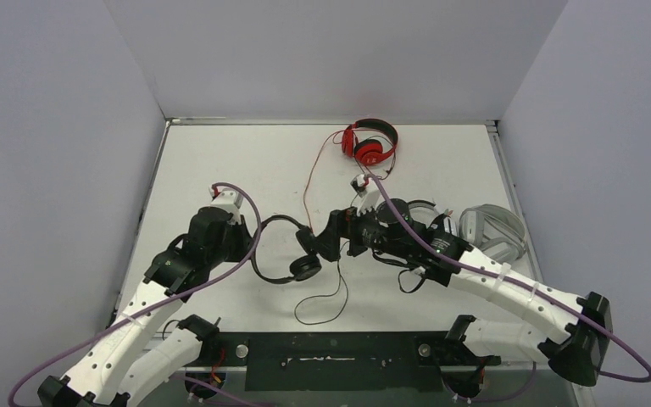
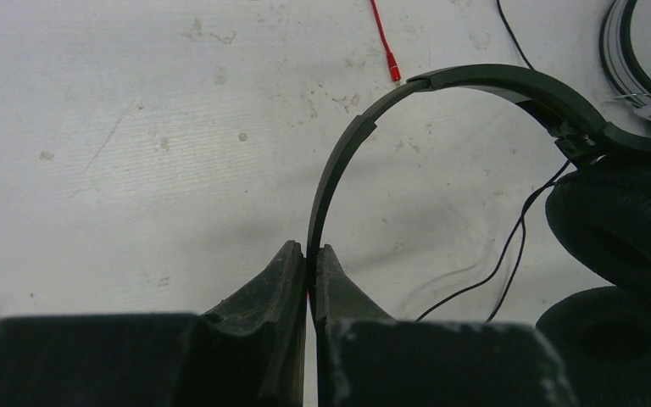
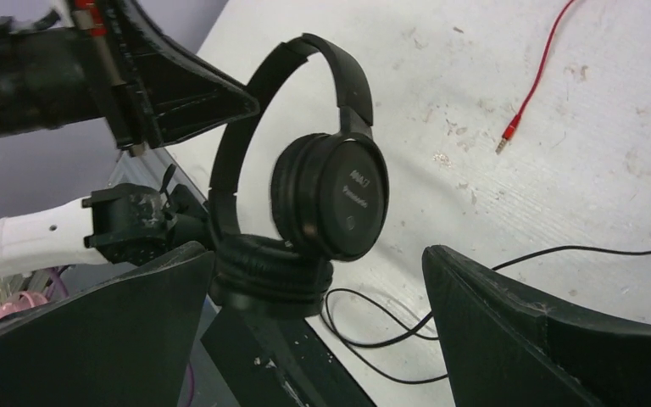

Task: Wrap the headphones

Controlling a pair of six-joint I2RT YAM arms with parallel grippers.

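Observation:
Black over-ear headphones (image 1: 305, 268) hang by their headband from my left gripper, whose fingers are shut on the band. In the right wrist view one ear cup faces my right gripper, which stands wide open with nothing visibly held. From the top, its fingers lie close to the cups; touching or apart I cannot tell. The thin black cable (image 1: 345, 298) makes a loop on the white table below, and part of it passes behind one right finger (image 3: 509, 339) in the right wrist view.
Red headphones (image 1: 373, 153) lie at the back, their red cable (image 1: 308, 182) stretching toward the middle. Grey headphones (image 1: 493, 229) and other black-and-white ones (image 1: 443, 229) lie at the right, partly under my right arm. The table's left rear (image 1: 212, 153) is clear.

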